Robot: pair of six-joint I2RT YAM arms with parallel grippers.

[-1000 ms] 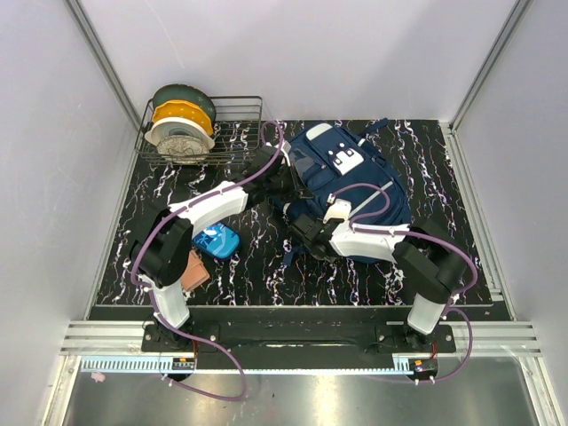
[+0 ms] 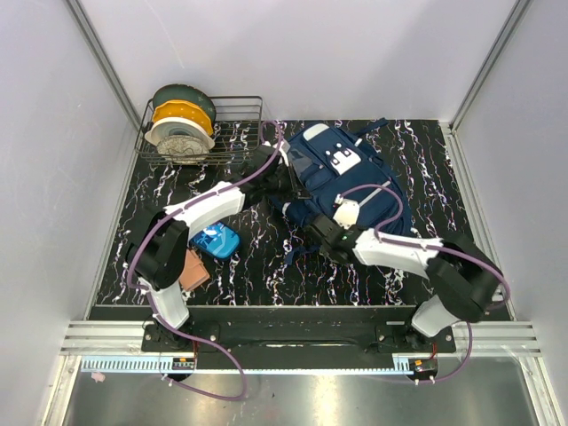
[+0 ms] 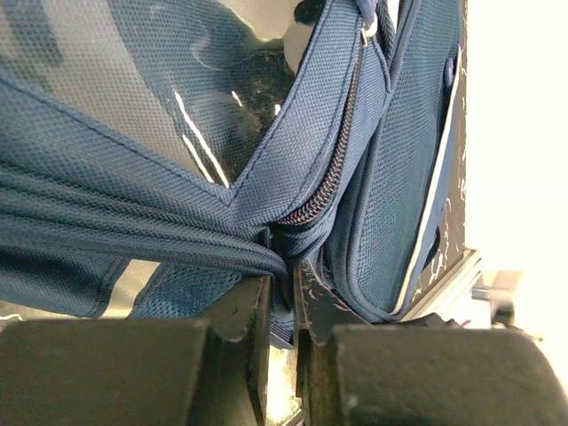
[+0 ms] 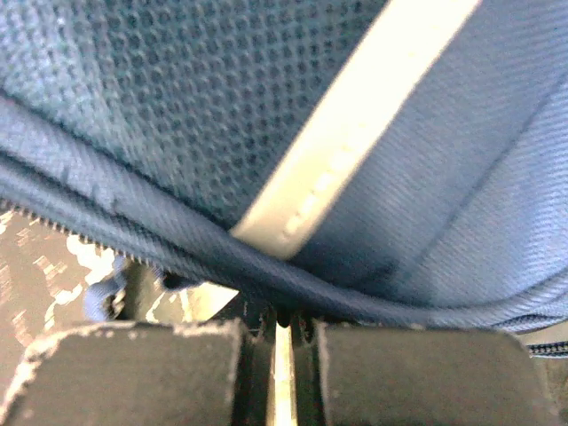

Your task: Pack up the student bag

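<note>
The dark blue student bag [image 2: 395, 182] lies on the dark marbled table, right of centre. At its left edge, my left gripper [image 2: 303, 190] is shut on a fold of the bag's fabric; in the left wrist view the cloth [image 3: 253, 257] runs between the fingertips beside a zipper. My right gripper [image 2: 321, 232] is shut at the bag's lower left. In the right wrist view the bag's hem [image 4: 373, 306] crosses right at its tips, and whether any cloth is pinched there does not show. A blue pencil case [image 2: 216, 240] and a brown notebook [image 2: 193, 271] lie on the left.
A wire rack [image 2: 238, 111] with several plates [image 2: 184, 115] stands at the back left. A loose bag strap [image 2: 300, 254] lies near the right gripper. Bare table [image 2: 266, 284] shows at the front middle.
My right gripper and arm have shifted right and slightly toward the front. Near it, the strap has moved about. The left arm has stayed put.
</note>
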